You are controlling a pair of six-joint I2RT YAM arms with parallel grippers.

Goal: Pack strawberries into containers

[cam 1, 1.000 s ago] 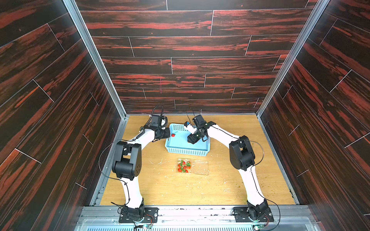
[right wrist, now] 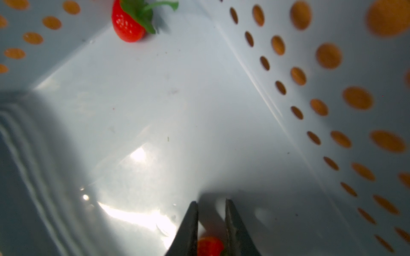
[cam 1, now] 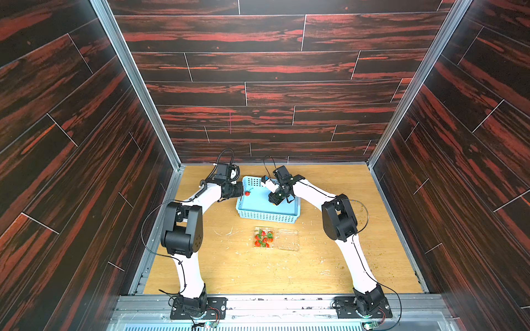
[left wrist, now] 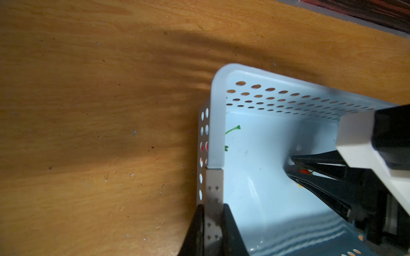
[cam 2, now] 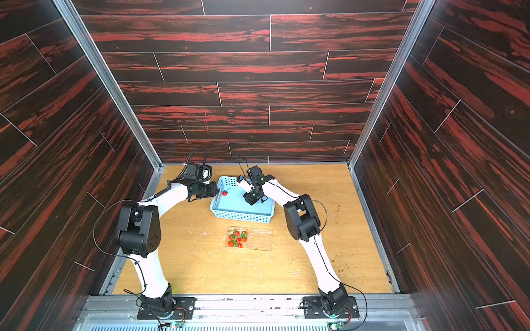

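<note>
The light blue basket [cam 1: 269, 215] stands at the back of the table. My left gripper straddles its left rim, with a finger pressed close on either side. Inside, on the basket floor, my right gripper has its fingers around a red strawberry [right wrist: 209, 246]; whether they grip it cannot be told. Another strawberry [right wrist: 128, 22] with a green stem lies near the basket's left wall. In front of the basket sits the clear container [cam 1: 286, 240], lid laid open to one side, its left half filled with several strawberries [cam 1: 264, 238].
Bare wooden table [cam 1: 331, 270] spreads in front and to both sides. Perforated basket walls [right wrist: 328, 55] rise close around the right gripper. A few thin scraps [cam 1: 223, 233] lie left of the container.
My right gripper has shifted slightly left and deeper in the basket. The left arm stays at the basket's left rim with hardly any movement.
</note>
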